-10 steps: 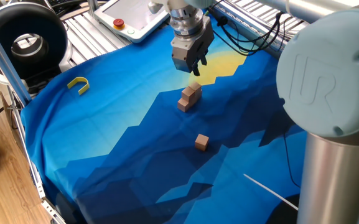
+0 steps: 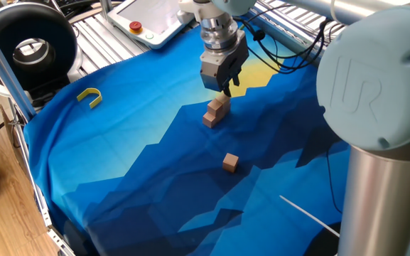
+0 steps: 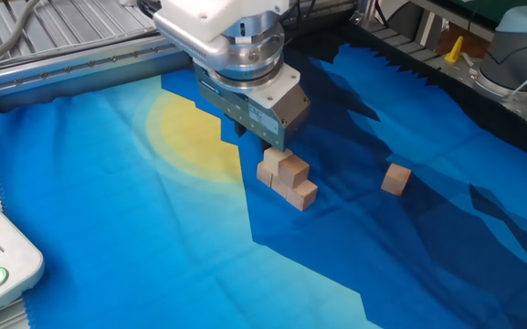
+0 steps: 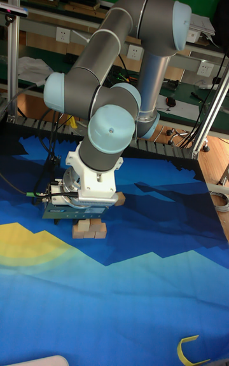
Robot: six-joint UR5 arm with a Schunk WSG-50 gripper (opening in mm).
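A small stack of wooden cubes (image 3: pixel 292 171) stands on the blue cloth, with two cubes showing on top of a lower row. Just above and behind its far end hangs my gripper (image 2: pixel 231 87), pointing down. Its two dark fingers (image 2: pixel 227 92) are apart, and I see nothing between them. Whether a fingertip touches the top cube, I cannot tell. One lone cube (image 2: pixel 230 163) lies apart from the stack on the darker cloth. From the third exterior view, the gripper body hides part of the stack (image 4: pixel 90 230), and the lone cube (image 4: pixel 121 199) peeks out beside the wrist.
A yellow curved piece (image 2: pixel 89 97) lies near the cloth's left side. The teach pendant (image 2: pixel 151 21) rests at the table's back edge. Black cables (image 2: pixel 297 60) hang beside the wrist. Between the stack and the yellow piece, the cloth is bare.
My gripper has come down and slightly to the right in the first exterior view, closer to the stack's top. The cubes have not moved.
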